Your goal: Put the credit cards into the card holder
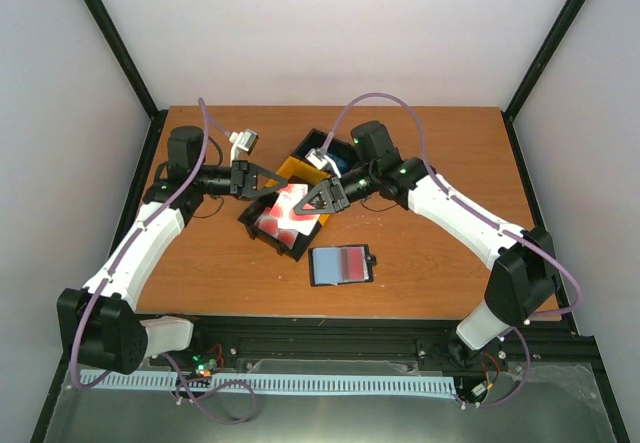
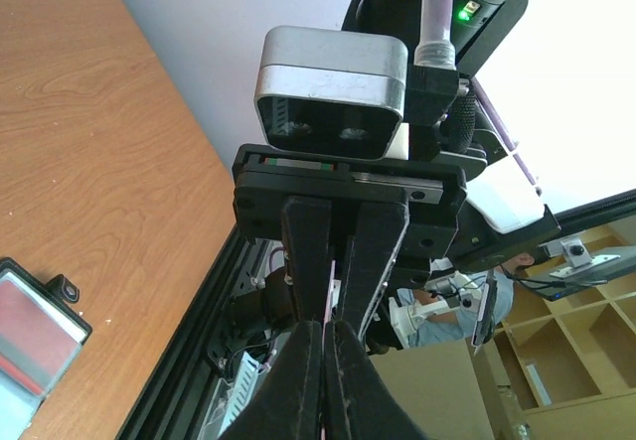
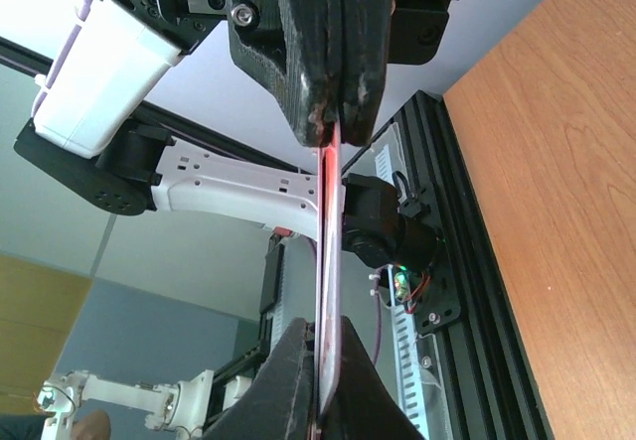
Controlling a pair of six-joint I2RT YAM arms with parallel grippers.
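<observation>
A red and white card (image 1: 292, 218) hangs above the black box, spanning the gap between my two grippers. My left gripper (image 1: 285, 182) is shut on its upper corner, and my right gripper (image 1: 297, 208) is shut on its right edge. Seen from the right wrist, the card (image 3: 329, 261) stands edge-on, running from one gripper's fingers to the other's. The left wrist view shows only a thin strip of it. The card holder (image 1: 340, 265), dark-rimmed with pale blue and red areas, lies flat on the table toward the front.
Below the arms sits a black box (image 1: 250, 225) with more red and white cards (image 1: 275, 230) inside. Alongside it are a yellow piece (image 1: 304, 170) and a second black box (image 1: 345, 150). Bare table (image 1: 440, 253) surrounds the holder.
</observation>
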